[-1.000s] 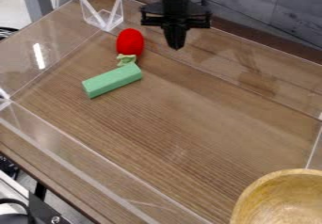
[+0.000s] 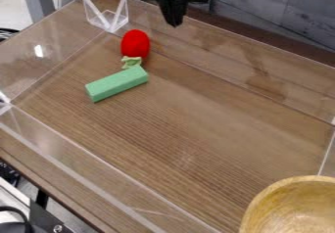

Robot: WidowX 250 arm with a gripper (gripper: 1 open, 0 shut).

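My dark gripper [image 2: 174, 20] is at the top centre of the view, over the back of the wooden table [image 2: 197, 149], mostly cut off by the frame edge; it looks shut, with nothing visible in it. A red oval object [image 2: 135, 43] lies left of and below it, with a small pale green leafy piece [image 2: 131, 63] at its lower end. A green block [image 2: 117, 83] lies further toward the front, apart from the gripper.
A clear wire or plastic holder [image 2: 108, 16] stands at the back left. A yellow bowl [image 2: 288, 208] sits at the front right. The middle and right of the table are otherwise clear.
My gripper has moved up toward the top edge of the view, so less of it shows now. The objects on the table have not visibly moved.
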